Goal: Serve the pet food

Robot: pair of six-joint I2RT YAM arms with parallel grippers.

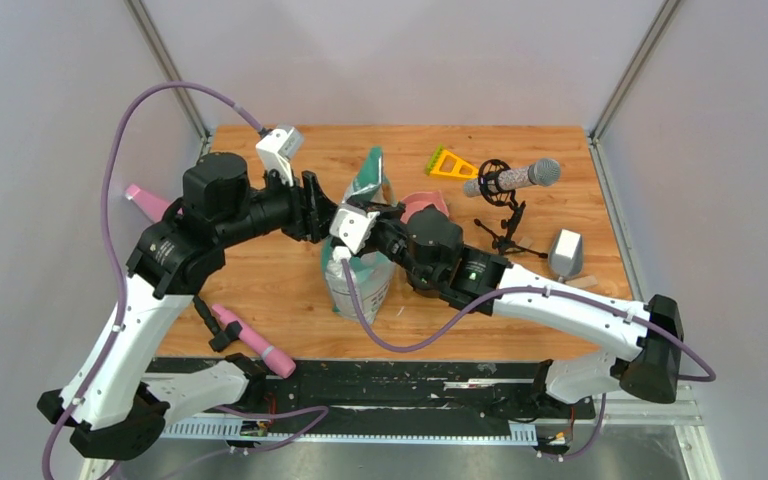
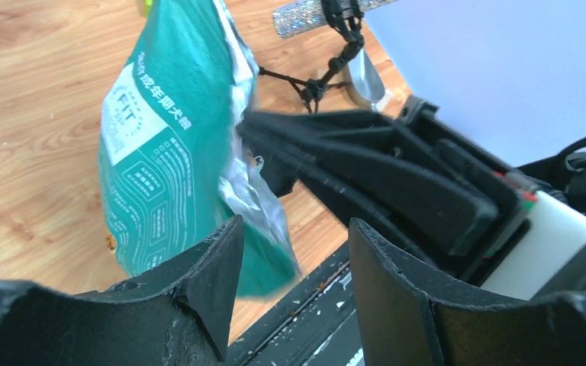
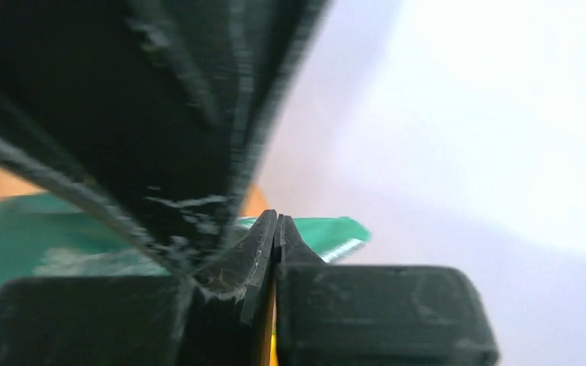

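A teal pet food bag (image 1: pixel 355 290) stands mid-table, its crumpled top band in the left wrist view (image 2: pixel 156 152). My left gripper (image 1: pixel 315 210) is at the bag's upper left; in the left wrist view its fingertips (image 2: pixel 221 236) are apart, nothing clearly held. My right gripper (image 1: pixel 365 210) is over the bag top; in the right wrist view its fingers (image 3: pixel 374 313) are shut together, bag behind, blurred. The dark bowl is mostly hidden under the right arm; a pink bowl (image 1: pixel 423 200) sits behind it.
A yellow triangle tool (image 1: pixel 450 163), microphone on stand (image 1: pixel 520 180) and metal scoop (image 1: pixel 567 252) occupy the back and right. A pink cylinder (image 1: pixel 260 340) lies front left. Wood is clear left of the bag.
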